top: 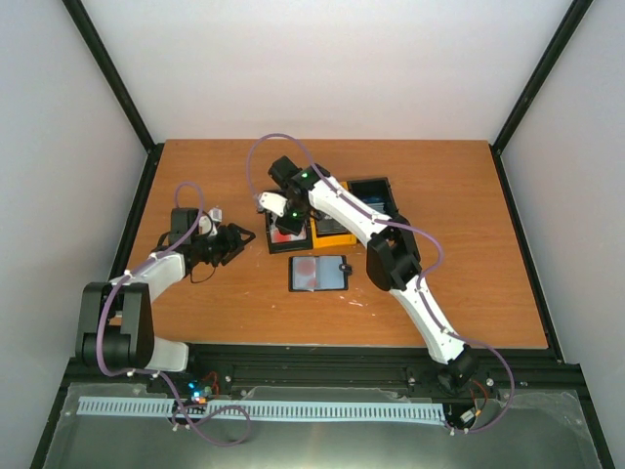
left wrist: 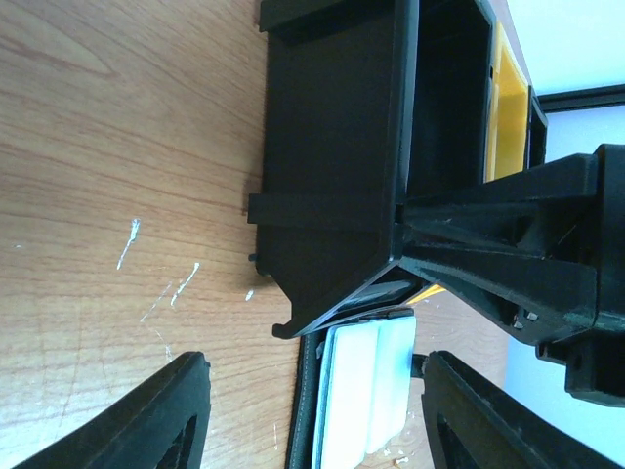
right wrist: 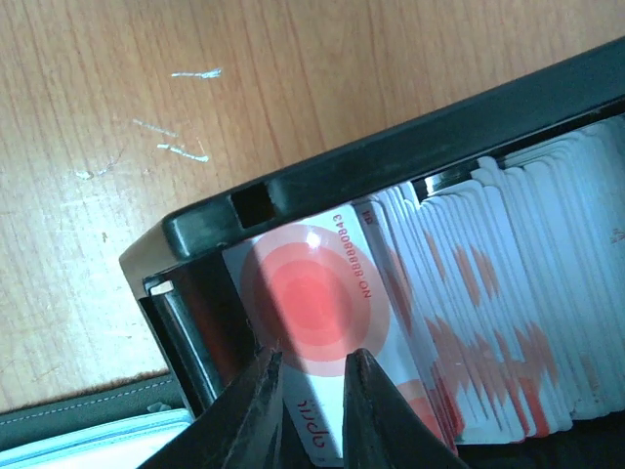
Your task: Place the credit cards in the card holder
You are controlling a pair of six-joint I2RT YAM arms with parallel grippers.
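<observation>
White credit cards with red circles stand packed in a black box; the frontmost leans back, its face showing. Over that card, my right gripper is partly open, its fingertips apart and pointing down at the card's lower half. Whether they touch it I cannot tell. The card holder lies spread on the table in front of the box, a reddish card showing in its left half. My left gripper is open and empty, just left of the box; its two fingers stand wide apart in the left wrist view.
A yellow box and another black box adjoin the card box on its right. Pale scratches mark the wooden table. The table's right side and front are mostly free.
</observation>
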